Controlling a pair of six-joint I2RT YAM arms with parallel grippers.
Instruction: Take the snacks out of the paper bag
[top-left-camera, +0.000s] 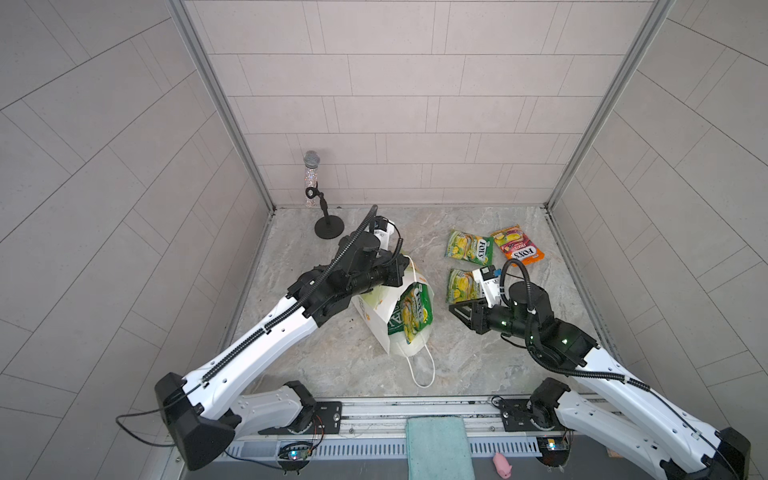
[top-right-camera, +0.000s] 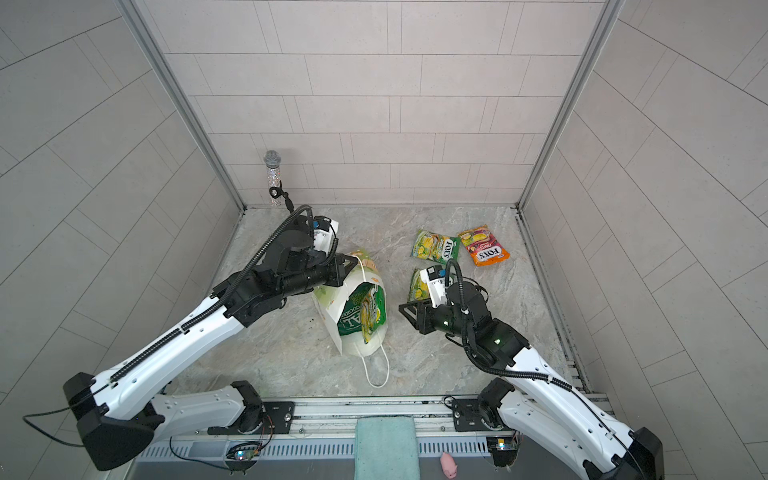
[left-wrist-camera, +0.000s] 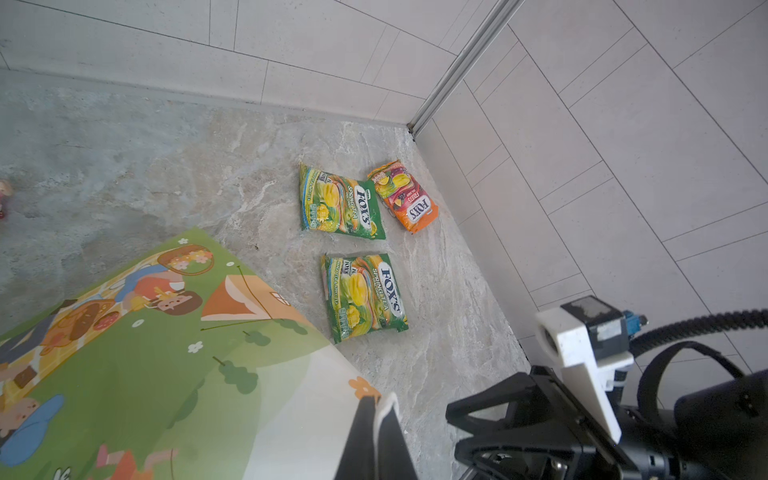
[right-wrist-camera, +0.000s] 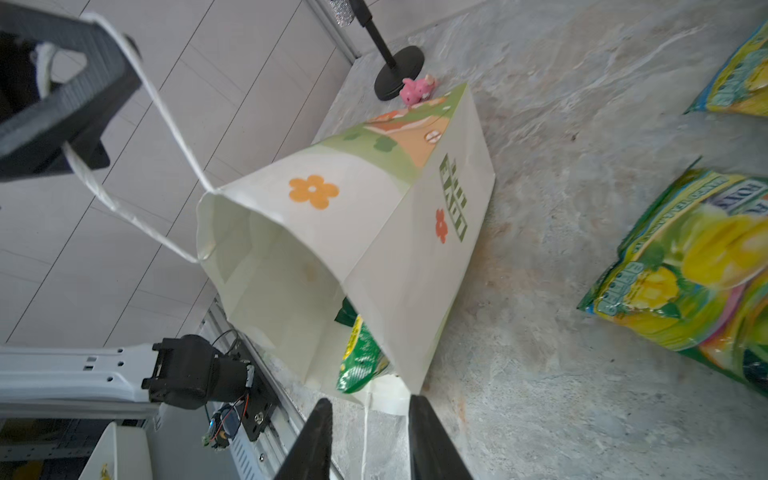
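Note:
The white paper bag lies tipped, mouth toward the front, with green snack packs inside. My left gripper is shut at the bag's white cord handle, holding it raised in the right wrist view. My right gripper is part open, facing the bag's mouth from its right, nothing between the fingers. Outside the bag lie two green Fox's packs, one nearer than the other, and an orange Fox's pack at the back right.
A black microphone stand stands at the back left, with a small pink toy near it. Bare counter shows at the front right. Tiled walls enclose the sides and back.

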